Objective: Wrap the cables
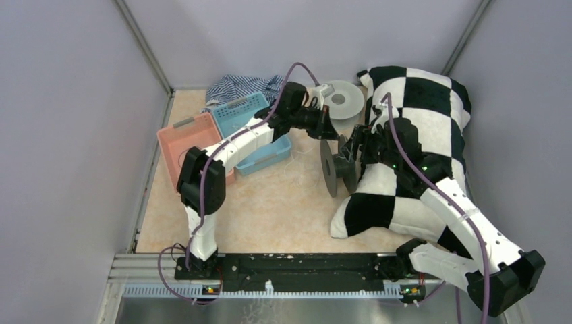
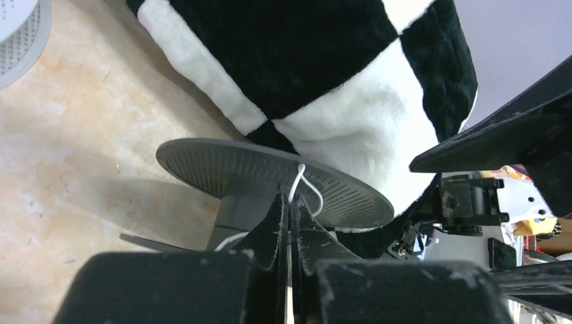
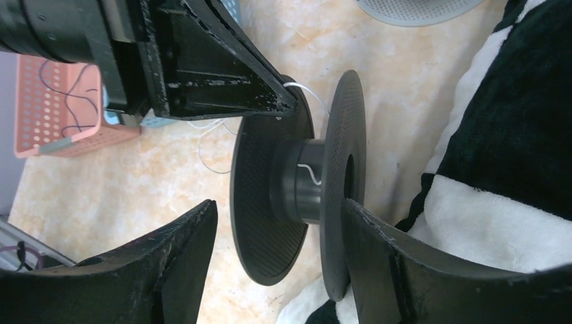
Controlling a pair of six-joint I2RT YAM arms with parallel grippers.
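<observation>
The dark grey spool (image 1: 330, 170) stands on its flanges' rims on the table, its hub lying crosswise between them. At its upper edge, my left gripper is shut on a thin white cable (image 2: 295, 181), which loops out from the fingertips towards the far flange. In the right wrist view this white cable (image 3: 310, 92) runs from the left fingertips to the right flange, and a short cable end (image 3: 311, 174) shows on the hub. My right gripper is open at the spool's right, by its back edge, nothing held between its fingers.
A checkered black-and-white cushion (image 1: 423, 121) lies close to the spool's right. Behind is a pale reel (image 1: 352, 106). Blue (image 1: 264, 162) and pink (image 1: 166, 147) baskets stand at left, with a striped cloth (image 1: 236, 88) behind. The table's front middle is clear.
</observation>
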